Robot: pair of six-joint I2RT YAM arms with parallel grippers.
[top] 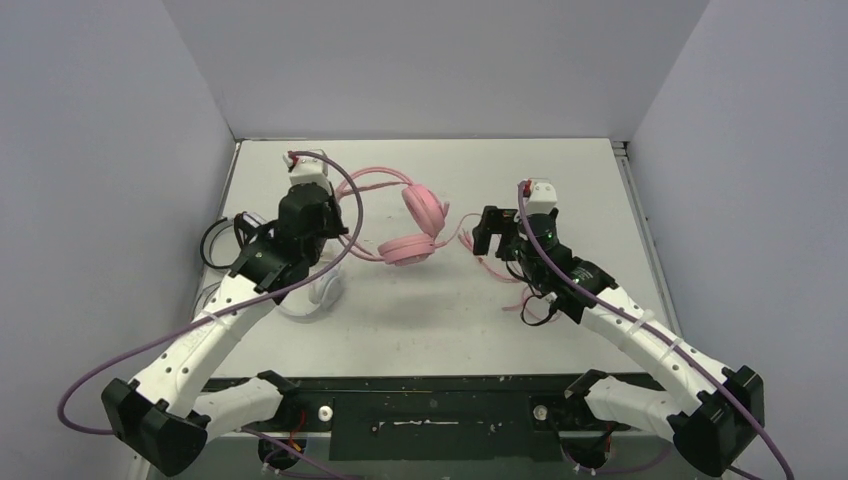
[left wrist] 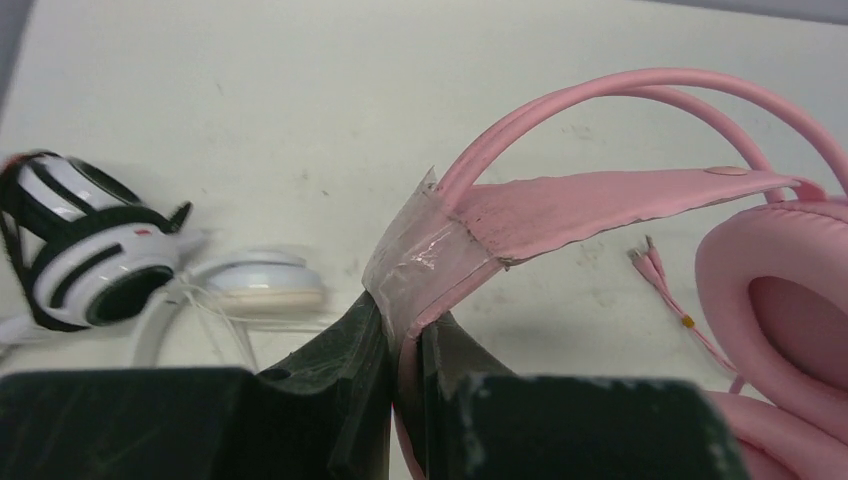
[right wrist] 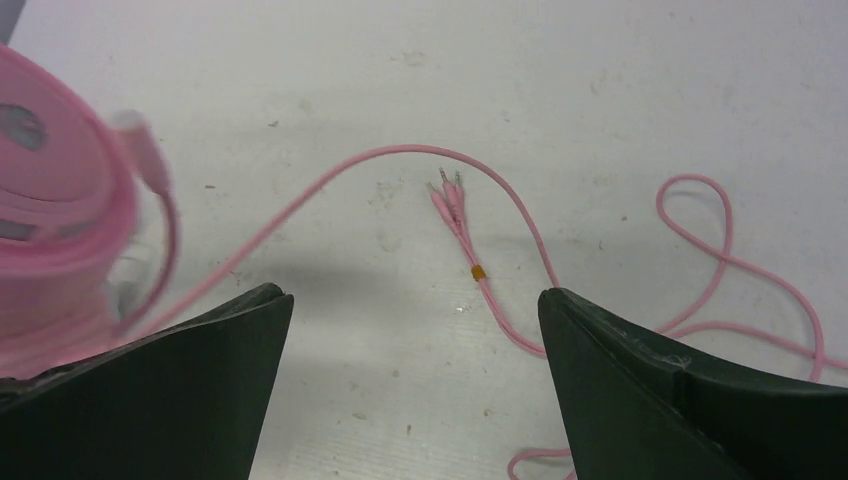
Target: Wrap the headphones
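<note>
Pink headphones (top: 424,210) hang over the middle-left of the table, their headband (left wrist: 620,205) clamped at the top by my left gripper. Clear film covers the headband where the fingers meet it. Both ear cups point right, one cup (top: 407,250) nearer the front. From the cups a pink cable (right wrist: 400,150) arches across toward the right, and its plug ends (right wrist: 450,200) and loose loops (right wrist: 720,250) lie on the table. My right gripper is open above the cable, right of the cups, with its fingers wide apart and nothing held.
White headphones (top: 327,288) lie at the left, below my left arm. Beside them is a black-and-white headset (left wrist: 95,240) with dark cables at the table's left edge. The table's back and front middle (top: 430,340) are clear.
</note>
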